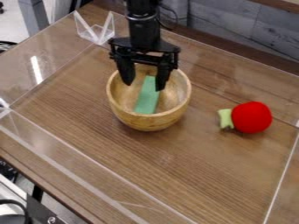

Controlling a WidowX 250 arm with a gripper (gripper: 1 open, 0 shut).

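My black gripper (pixel 143 61) is open over the back of a tan bowl (pixel 149 117), its two fingers spread at either side. A green rectangular object (pixel 149 96) lies inside the bowl, below and between the fingers.
A red round object (pixel 251 116) with a pale green part lies to the right. A clear plastic item (pixel 96 26) stands at the back left, near the grey back wall (pixel 233 26). The wooden table (pixel 82 140) is clear at the front and left.
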